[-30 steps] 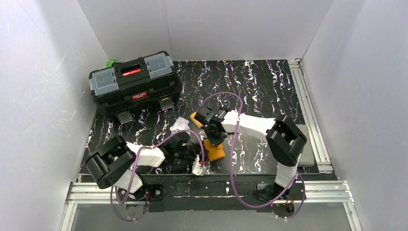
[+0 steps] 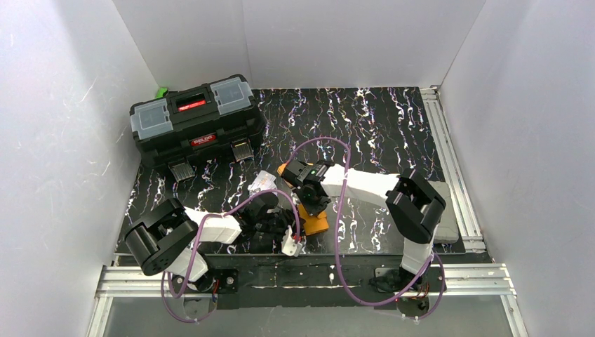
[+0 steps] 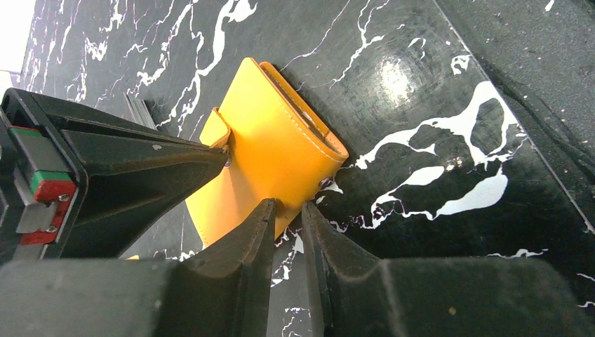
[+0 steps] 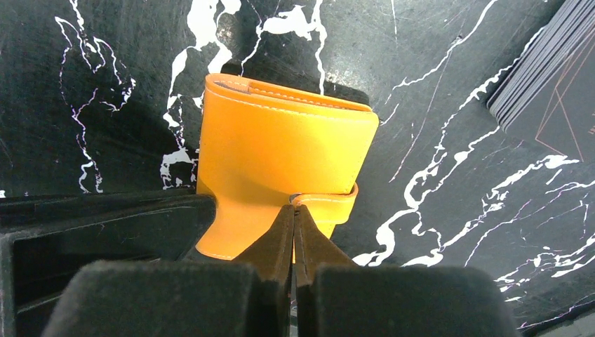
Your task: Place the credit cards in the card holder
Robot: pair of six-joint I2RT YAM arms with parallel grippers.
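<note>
An orange card holder (image 4: 281,140) stands tilted on the dark marbled table, its slotted edge showing in both wrist views. My left gripper is shut on the holder, one corner pinched between its fingertips. Against the small strap (image 4: 324,206) on the holder's face rest the tips of my right gripper, pressed together; whether the strap's thin edge is caught there I cannot tell. A stack of dark cards with thin pink lines (image 4: 551,91) lies apart from the holder; from above, the right arm covers it.
A black toolbox (image 2: 198,123) stands at the back left. Some pale, card-like items (image 2: 262,181) lie behind the left arm, and a second orange object (image 2: 282,169) is partly covered by the right arm. Free table extends toward the back right.
The right arm has shifted very slightly to the left, its cable with it. My left arm and the holder look nearly still.
</note>
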